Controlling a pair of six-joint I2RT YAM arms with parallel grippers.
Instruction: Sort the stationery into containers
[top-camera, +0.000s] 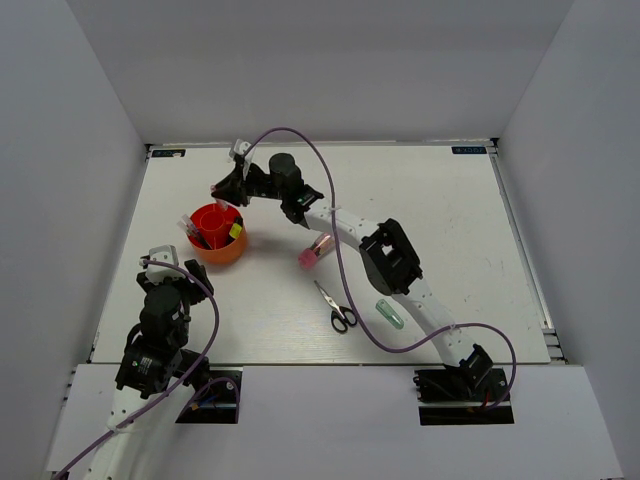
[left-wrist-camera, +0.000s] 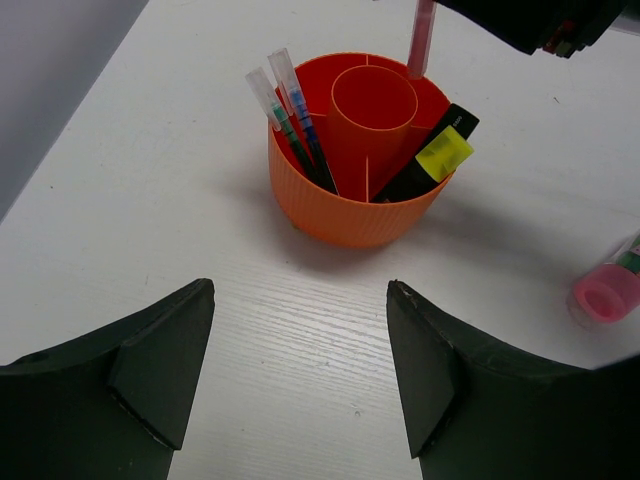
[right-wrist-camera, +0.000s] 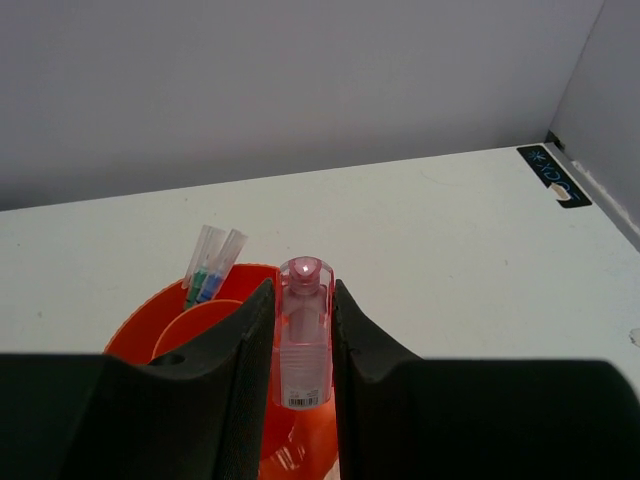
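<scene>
An orange divided holder stands on the left of the table, with capped pens and dark items, one with a yellow part, inside. My right gripper is shut on a pink translucent pen-like item, held upright over the holder's back edge. My left gripper is open, empty, at the lower left in front of the holder. Scissors, a pink cylindrical item and a small green item lie on the table.
The right half of the white table is largely clear. Grey walls enclose it at the back and sides.
</scene>
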